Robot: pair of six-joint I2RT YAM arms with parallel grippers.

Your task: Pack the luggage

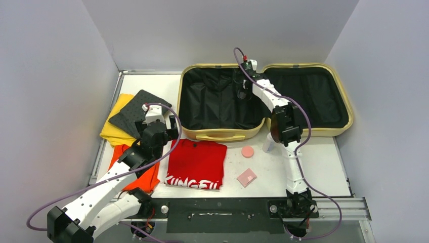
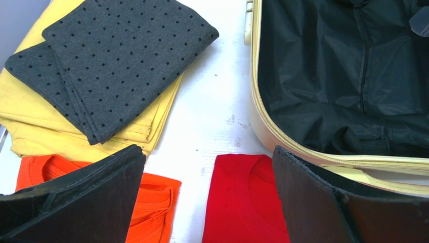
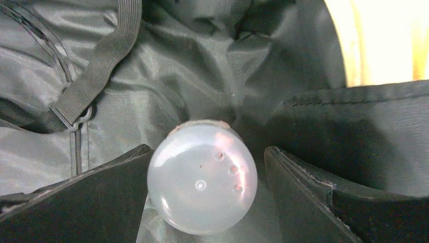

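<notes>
Both halves of the suitcase (image 1: 220,125) lie open at the back, lined in black. Over its left half, near the divide, my right gripper (image 1: 243,83) points down, open. A pale round-ended bottle (image 3: 202,182) lies between its fingers in the right wrist view, above or against the lining; contact is unclear. My left gripper (image 1: 157,125) hangs open and empty by the suitcase's left side. Below it lie a folded grey dotted cloth (image 2: 131,61) on a yellow cloth (image 2: 30,106), an orange garment (image 2: 157,197) and a red shirt (image 1: 196,164).
On the white table in front of the suitcase sit a pink round item (image 1: 247,151), a pink square packet (image 1: 246,177) and a white bottle (image 1: 268,144) partly behind the right arm. Bare table (image 2: 202,111) separates the cloth pile from the suitcase.
</notes>
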